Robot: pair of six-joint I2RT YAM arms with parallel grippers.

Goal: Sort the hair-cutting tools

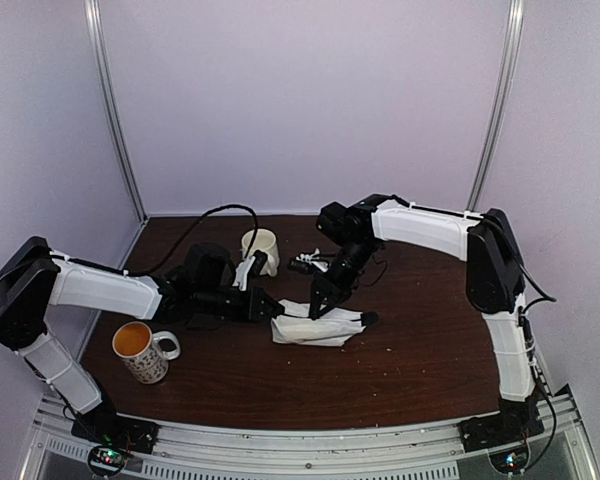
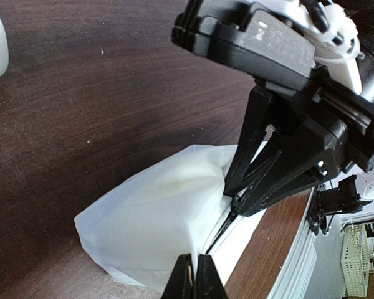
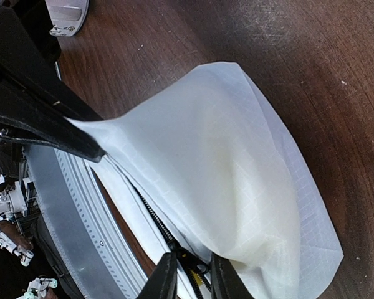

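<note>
A white translucent pouch (image 1: 310, 330) with a dark zipper (image 3: 153, 215) lies mid-table. At one end, my left gripper is shut on the pouch's edge, which stretches up into its fingertips in the right wrist view. My right gripper is down on the zipper, its fingertips around the dark slider; whether it grips it is hard to tell. The pouch's contents are hidden, apart from a small yellow bit beside the slider.
A patterned mug (image 1: 145, 365) with orange inside stands at the front left, and a cream mug (image 1: 260, 265) behind my left arm. The table's right side is clear.
</note>
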